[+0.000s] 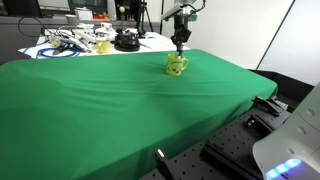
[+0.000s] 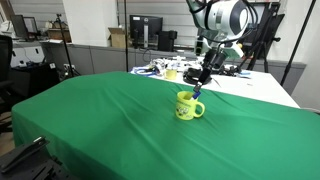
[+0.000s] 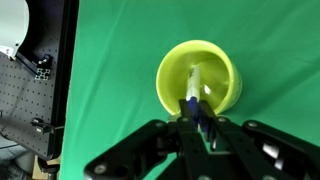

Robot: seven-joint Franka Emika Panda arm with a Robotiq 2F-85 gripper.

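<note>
A yellow mug point(image 2: 186, 107) stands upright on the green cloth, its handle toward the right. In the wrist view I look down into the mug point(image 3: 166, 82). A slim marker, blue near the gripper with a pale lower part point(image 3: 194, 84), points over the opening. Just above the rim, my gripper point(image 2: 202, 84) points down, with the blue part of the marker point(image 2: 197, 95) at its fingertips. Dark gripper parts crowd the bottom of the wrist view, where the fingers grip the marker.
Broad stretches of the green table point(image 1: 90, 100) are bare around the mug. Behind it, a white surface carries tangled cables and another yellow item point(image 1: 103, 47). A dark base plate point(image 3: 40, 65) lies along the left in the wrist view.
</note>
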